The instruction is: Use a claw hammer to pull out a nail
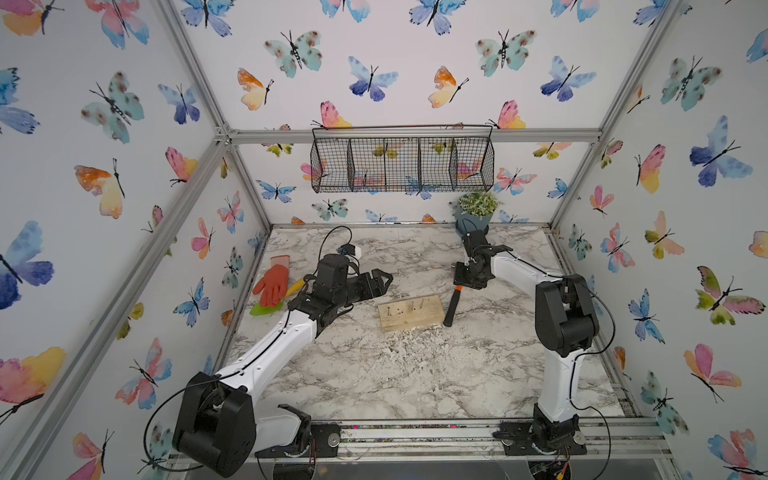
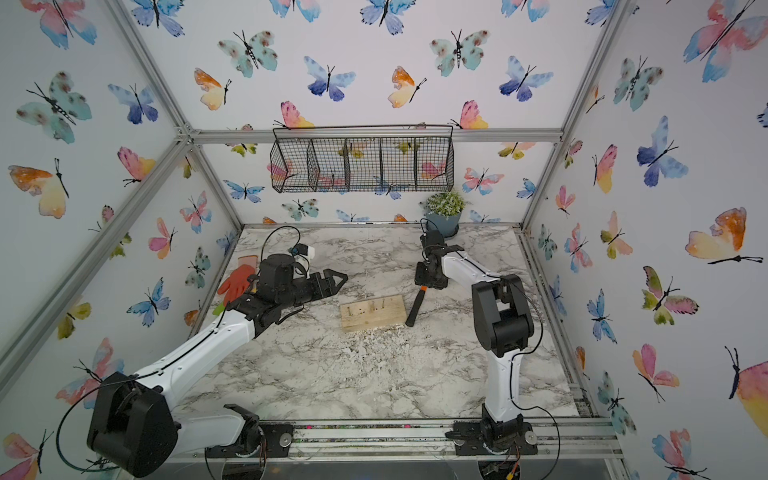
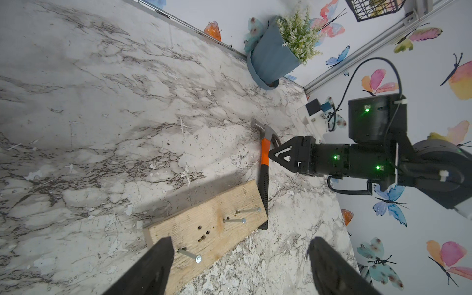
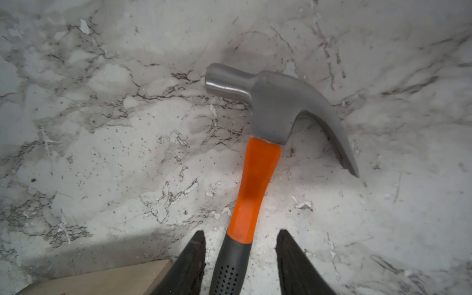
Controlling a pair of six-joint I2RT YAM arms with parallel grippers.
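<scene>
A claw hammer with a steel head, orange neck (image 4: 252, 186) and black grip lies flat on the marble-look table, its claw pointing right in the right wrist view. Above its neck, my right gripper is open, its fingers on either side of the handle without visibly touching it. The wooden block (image 3: 216, 228) lies beside the hammer's grip, with several nails (image 3: 235, 220) sticking up and a few empty holes. My left gripper (image 1: 388, 284) is held over the table, up and left of the block, open with nothing between its fingers.
A potted plant (image 1: 477, 210) stands at the back right. Orange-red gloves (image 1: 272, 284) lie at the left edge. Whitish debris (image 1: 416, 349) is scattered in front of the block. A wire basket (image 1: 402, 164) hangs on the back wall.
</scene>
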